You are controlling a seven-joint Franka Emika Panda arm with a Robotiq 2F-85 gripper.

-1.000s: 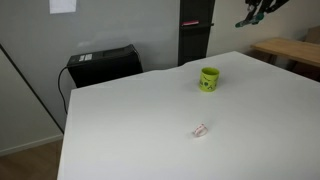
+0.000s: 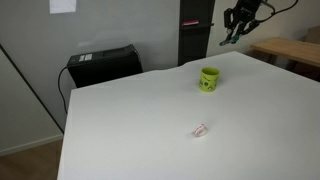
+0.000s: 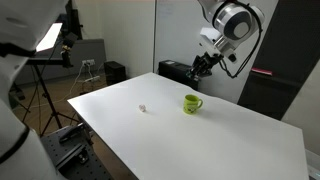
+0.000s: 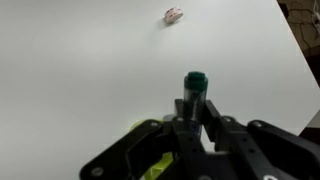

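Shut near the table's back edge, my gripper (image 2: 234, 34) is raised above the surface, up and to the right of a lime-green mug (image 2: 208, 82). In the wrist view a slim, marker-like object (image 4: 196, 88) with a dark green end stands out from between the fingers. The mug (image 3: 190, 104) rests upright on the table, its handle showing in the second exterior view. Seen from the wrist, the mug (image 4: 155, 168) is mostly hidden behind the gripper. A small whitish object with reddish marks (image 4: 173, 15) lies apart from it, toward the table's front in the first exterior view.
The white table (image 2: 130, 130) is otherwise largely clear. A black box-shaped device (image 2: 104, 65) stands beyond its back left edge, with a cable hanging down. Behind the right corner is a wooden surface (image 2: 290, 50).
In the first exterior view my gripper has come down and moved left, nearer the mug, with the slim object still held. The mug and the small whitish object have stayed put.
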